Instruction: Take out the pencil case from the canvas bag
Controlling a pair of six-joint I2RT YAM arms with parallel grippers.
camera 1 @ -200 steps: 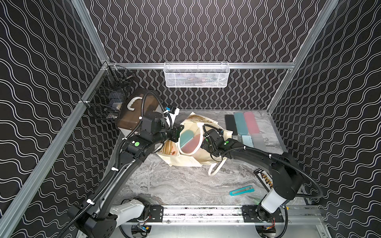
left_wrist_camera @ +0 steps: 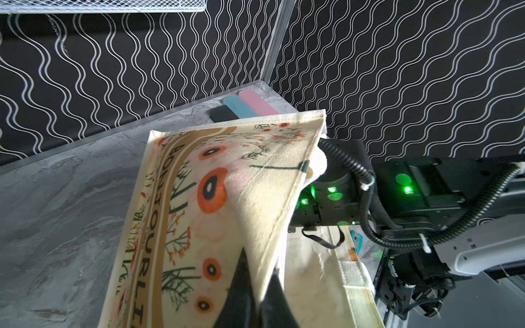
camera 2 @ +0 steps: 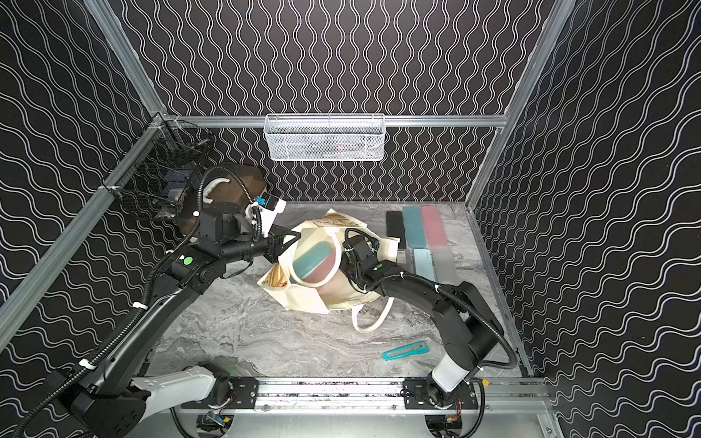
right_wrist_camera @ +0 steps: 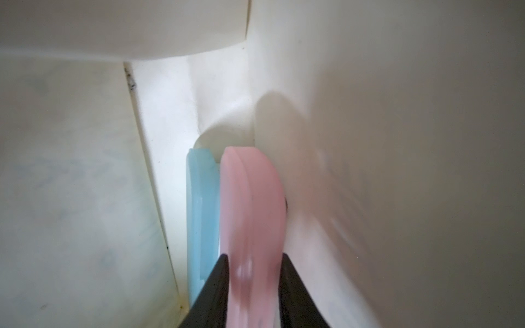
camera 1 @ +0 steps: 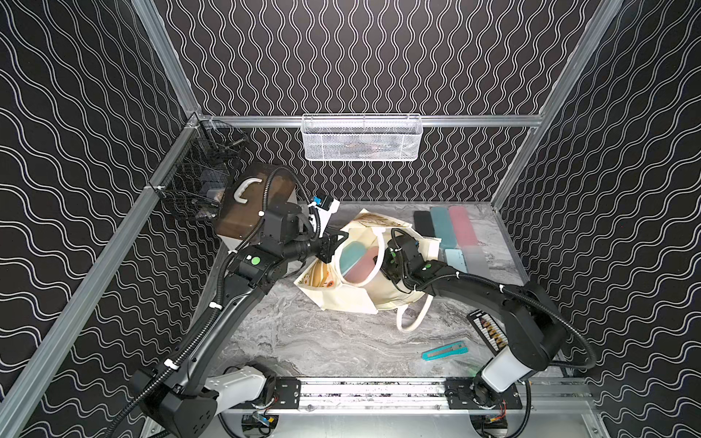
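Note:
The cream canvas bag (camera 1: 343,299) stands in mid-table with its mouth spread, so a pink pencil case (right_wrist_camera: 254,191) and a light blue one (right_wrist_camera: 201,213) show inside. My left gripper is shut on the bag's rim, which folds between its fingers; the flowered side panel (left_wrist_camera: 207,218) slopes away from there. Inside the bag, my right gripper is part open, its dark fingertips (right_wrist_camera: 217,278) on either side of the pink case. Contact on both sides cannot be made out. The pink case's lower end is out of view.
Black, teal and pink flat cases (camera 1: 461,225) lie at the back right, with pale ones before them. A teal cutter (camera 1: 444,351) lies in front. A brown box (camera 1: 248,208) stands back left. Bare table shows at front left (camera 1: 314,343).
The left gripper has shifted slightly right with the bag's rim. The bag moved and spread to the right. The right arm drew back a little.

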